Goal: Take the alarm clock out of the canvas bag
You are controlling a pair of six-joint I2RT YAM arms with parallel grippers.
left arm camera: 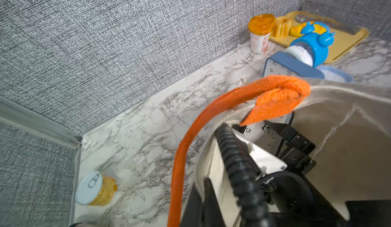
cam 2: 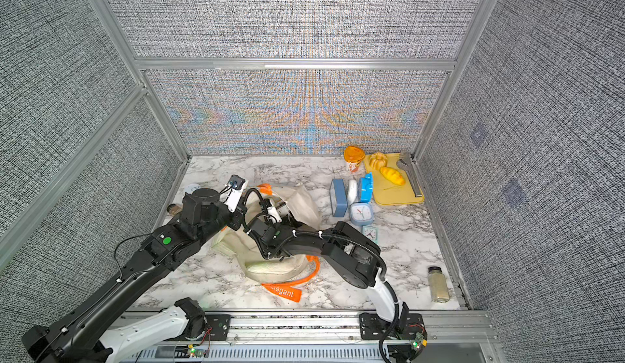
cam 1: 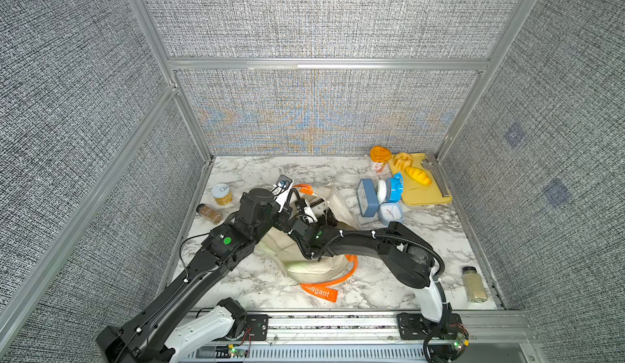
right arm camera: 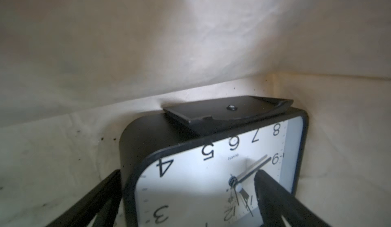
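The black-framed alarm clock [right arm camera: 191, 190] lies upside down inside the beige canvas bag [cam 1: 312, 268], its white face and flat foot showing in the right wrist view. My right gripper reaches into the bag, fingers apart. One of its fingers [right arm camera: 110, 194] is by the clock's left side; the other overlaps the dial from this angle. Nothing is clamped between them. At the bag's left rim, beside the orange strap [left arm camera: 191, 139], my left gripper is shut with the thin canvas edge running into its fingertips. From above, the arms hide most of the clock.
Blue clocks [cam 1: 368, 197] and a yellow board [cam 1: 426, 194] with toy food stand right of the bag. An orange-lidded cup [cam 1: 379, 159] is behind. A can [cam 1: 222, 194] and a brown jar [cam 1: 209, 214] lie left; another jar [cam 1: 474, 285] is front right.
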